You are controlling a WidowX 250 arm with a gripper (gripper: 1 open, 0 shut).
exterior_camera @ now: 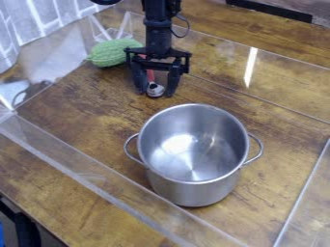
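Observation:
The black gripper (160,73) hangs at the top centre, low over a small red and silver utensil (154,89) lying on the wooden table; whether its fingers are closed on that item is unclear. Just left of the gripper is a green, ridged vegetable-like object (111,52), partly behind it. A large empty stainless steel pot (192,160) with two handles stands in the lower centre.
Clear plastic walls (258,67) border the wooden work area (71,116) on several sides. The table is bare to the left of the pot and to its upper right.

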